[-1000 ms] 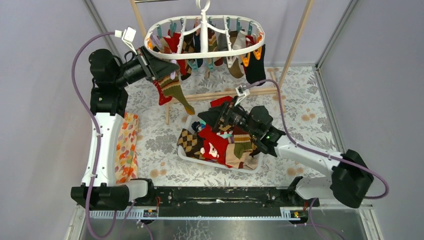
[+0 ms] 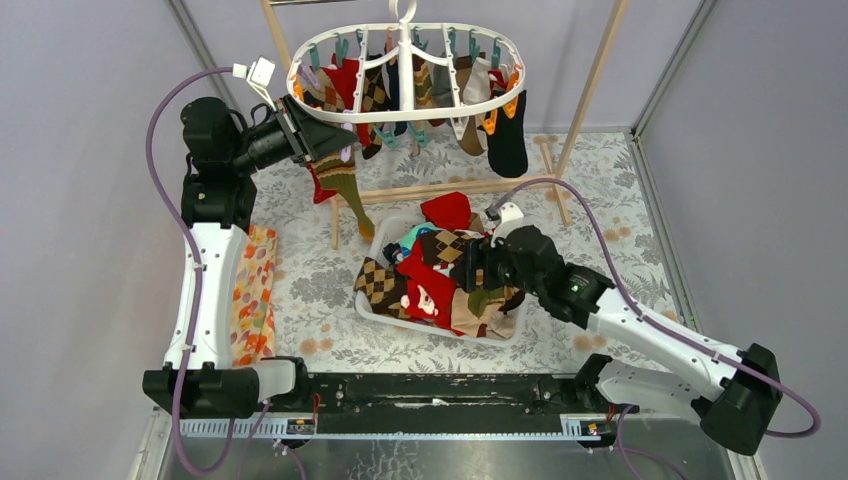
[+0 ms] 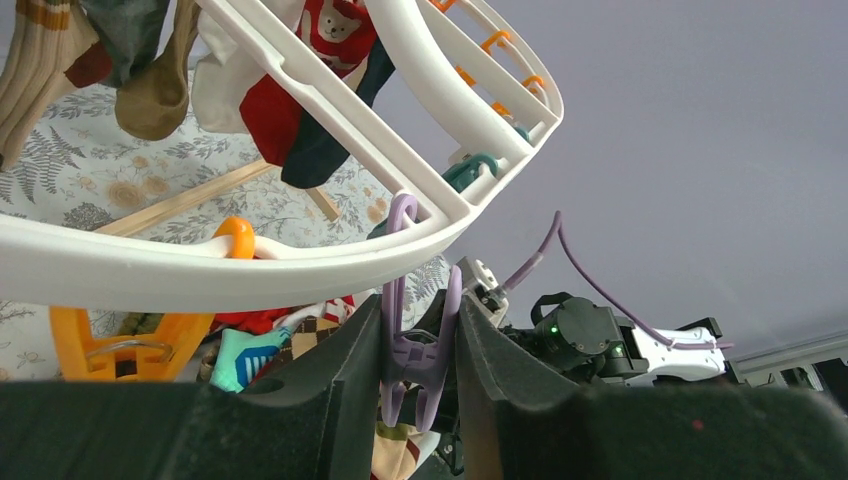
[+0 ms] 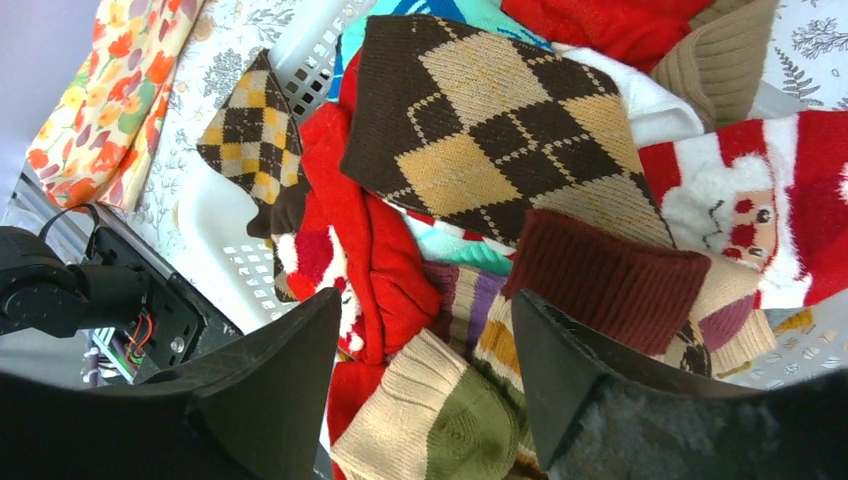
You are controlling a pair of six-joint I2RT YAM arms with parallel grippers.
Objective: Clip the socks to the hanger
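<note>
A white oval clip hanger [image 2: 456, 110] carries several socks along its top. My left gripper is shut on a purple clip [image 3: 418, 365] at the hanger's near-left rim; a striped olive-brown sock [image 2: 340, 185] hangs under it in the top view. My right gripper [image 2: 478, 262] is over the white basket [image 2: 363, 310] of loose socks, its fingers apart with nothing held between them. In the right wrist view, argyle, red, striped and Santa socks lie heaped below those fingers, among them a dark red cuff [image 4: 610, 280].
A wooden stand [image 2: 592, 80] holds the hanger. Floral orange fabric [image 2: 255, 295] lies at the left. Patterned floor is free right of the basket, and walls close in both sides.
The left arm has barely moved.
</note>
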